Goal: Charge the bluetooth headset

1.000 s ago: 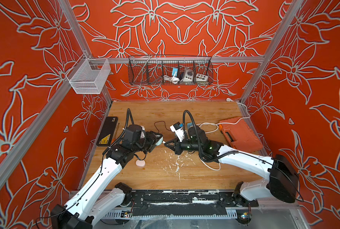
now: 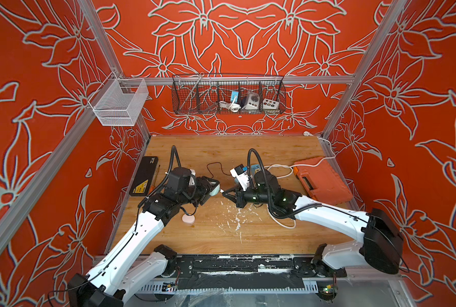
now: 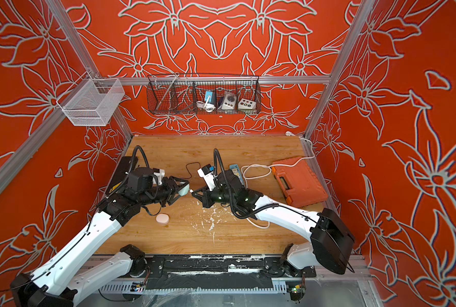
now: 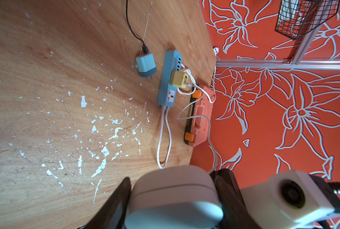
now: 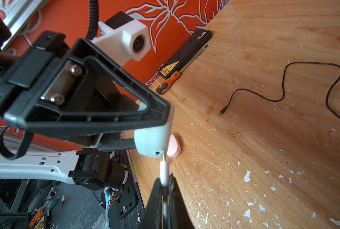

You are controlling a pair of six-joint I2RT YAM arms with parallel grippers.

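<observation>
My left gripper [image 2: 210, 188] holds the white headset case above the table; in the right wrist view its port faces down toward a white cable plug [image 5: 164, 171]. My right gripper [image 2: 228, 192] is shut on that plug, whose thin tip is just at the port; whether it is inside is unclear. A blue power strip [image 4: 165, 84] with a yellow adapter [image 4: 178, 79] lies on the table, beside a light-blue charger [image 4: 145, 64]. A small pink round object [image 2: 188, 218] lies near the left arm.
An orange case [image 2: 322, 184] lies at the right, a black box [image 2: 143, 174] and screwdriver [image 5: 173, 78] at the left. Wire baskets [image 2: 228, 94] hang on the back frame. A thin black cable [image 5: 280, 98] crosses the bare rear table [image 2: 197, 148].
The left arm appears still.
</observation>
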